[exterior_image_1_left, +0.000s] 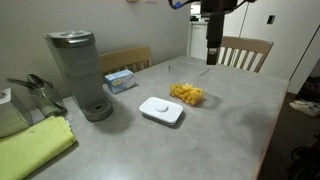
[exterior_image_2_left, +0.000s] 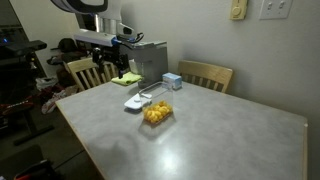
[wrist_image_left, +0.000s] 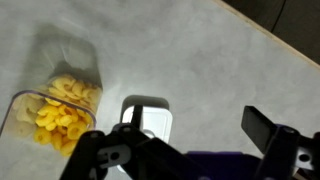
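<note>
My gripper is open above the table, its fingers wide apart with nothing between them. A clear container (exterior_image_2_left: 168, 92) holding yellow pieces (exterior_image_2_left: 157, 112) stands on the table. In the wrist view, those yellow pieces (wrist_image_left: 72, 122) lie at the left, outside my fingers. Beside the container is a white rectangular lid (exterior_image_1_left: 162, 110), flat on the table. The same white lid (wrist_image_left: 154, 122) shows near the left finger in the wrist view, partly covered by the gripper's body.
A tall grey machine (exterior_image_1_left: 81, 70), a blue-and-white box (exterior_image_1_left: 119, 81) and a yellow cloth (exterior_image_1_left: 34, 146) line one side of the table. Utensils stand in a clear glass holder (exterior_image_1_left: 46, 98). Wooden chairs (exterior_image_2_left: 205, 78) border the table. Much of the grey tabletop (exterior_image_2_left: 220, 125) is bare.
</note>
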